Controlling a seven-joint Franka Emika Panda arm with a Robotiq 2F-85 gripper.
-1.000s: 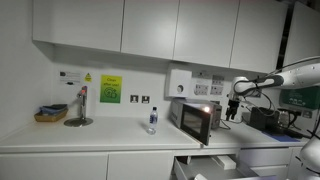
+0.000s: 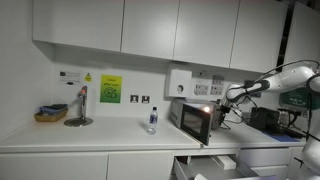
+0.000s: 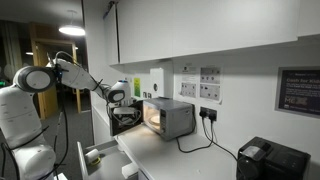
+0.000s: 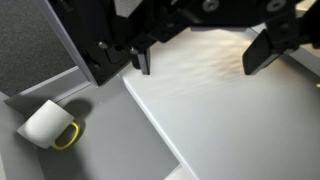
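Observation:
Near the front of the microwave is my gripper. Its two dark fingers stand wide apart in the wrist view, so it is open, with only the pale counter surface showing between them. The microwave door stands open and its inside glows. A white mug with a yellow handle lies on its side in the grey drawer at the wrist view's lower left, away from the fingers. The dark panel beside the left finger cannot be told for certain.
The drawer is pulled out below the counter. A clear bottle stands left of the microwave, and a sink tap farther left. A black toaster-like appliance sits on the other side. Wall cupboards hang above.
My arm has swung left and somewhat lower in exterior view 1, bringing the gripper closer to the microwave. The microwave, bottle and drawer look unmoved.

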